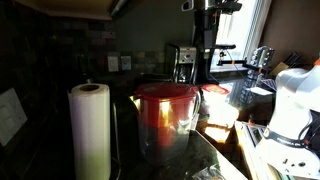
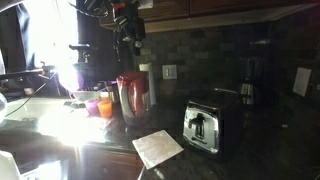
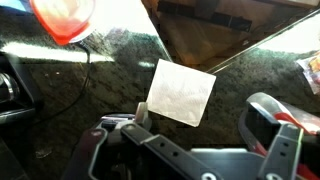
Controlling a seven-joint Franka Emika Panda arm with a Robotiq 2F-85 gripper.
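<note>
My gripper hangs above the counter, its two dark fingers far apart in the wrist view and nothing seen between them. A white square sheet lies flat on the dark counter below. In exterior view 1 the gripper points down above and behind a clear container with a red lid. That container stands below the gripper in exterior view 2, and its edge shows at the right of the wrist view.
A paper towel roll stands left of the container. A chrome toaster sits right of the white sheet. Orange and pink cups are by the bright window. A red lid lies upper left in the wrist view.
</note>
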